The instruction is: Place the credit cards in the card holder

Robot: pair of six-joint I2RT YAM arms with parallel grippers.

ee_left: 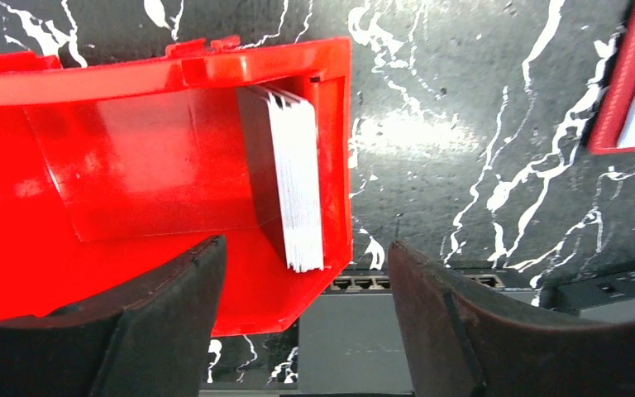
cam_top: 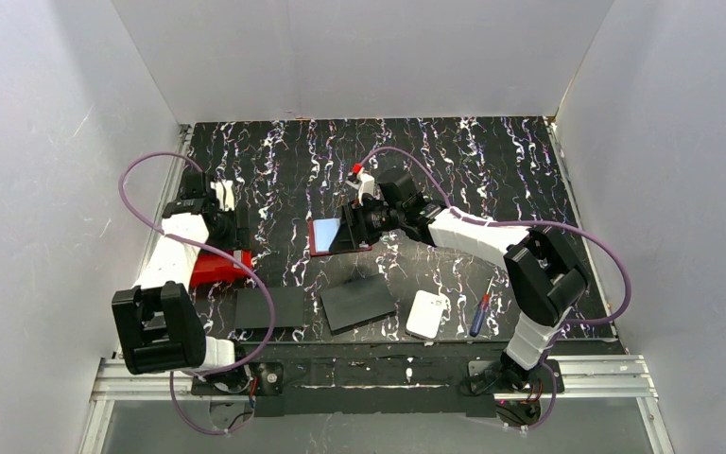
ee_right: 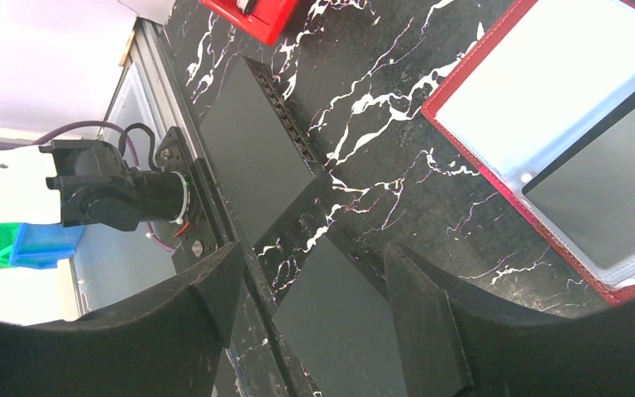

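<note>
A red box [ee_left: 132, 165] on the left of the table holds a stack of white-edged cards [ee_left: 296, 182] upright against its right end. My left gripper is open over the box's near edge, with nothing between its fingers. The card holder [ee_right: 496, 99], red-rimmed with white sleeves, lies open in the middle, a dark card [ee_right: 603, 174] lying in one sleeve in the right wrist view. My right gripper stands open above the table beside the holder, empty.
Two dark flat plates [cam_top: 269, 307] [cam_top: 356, 303] lie along the front edge. A white object [cam_top: 425, 314] and a screwdriver [cam_top: 480, 310] lie at the front right. The back of the table is clear.
</note>
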